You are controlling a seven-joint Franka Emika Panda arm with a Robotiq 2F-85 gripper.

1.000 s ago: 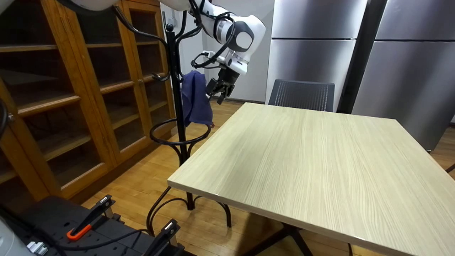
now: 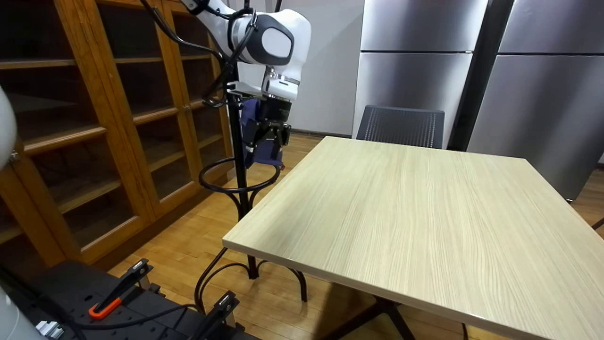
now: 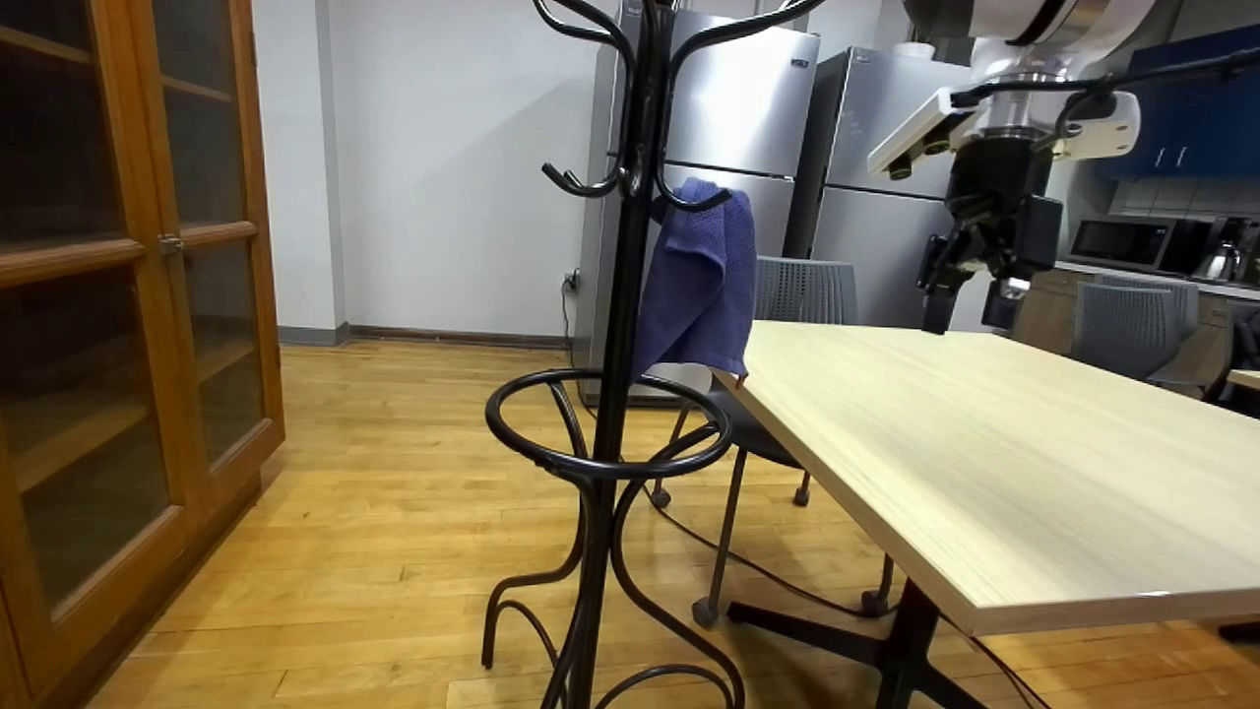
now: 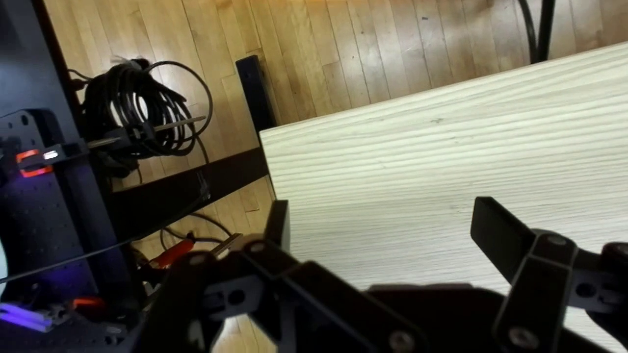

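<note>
My gripper (image 2: pixel 266 150) points down with its fingers spread and nothing between them. From the wrist camera, the fingers (image 4: pixel 500 235) stand apart over a corner of the pale wooden table (image 4: pixel 441 147). A blue-purple towel (image 3: pixel 697 278) hangs from a hook of the black coat rack (image 3: pixel 623 354), its lower end near the table's edge. In exterior view 1 my gripper partly covers the towel (image 2: pixel 247 116). Exterior view 2 shows the gripper (image 3: pixel 969 313) well to the right of the towel, not touching it.
The tabletop (image 2: pixel 419 221) is bare. A dark chair (image 2: pixel 402 125) stands behind it, with steel refrigerators beyond. A glass-fronted wooden cabinet (image 2: pixel 130 113) lines the left side. Coiled black cable (image 4: pixel 141 112) lies near the robot's base; the rack's upper hooks reach outward.
The towel and rack look unmoved.
</note>
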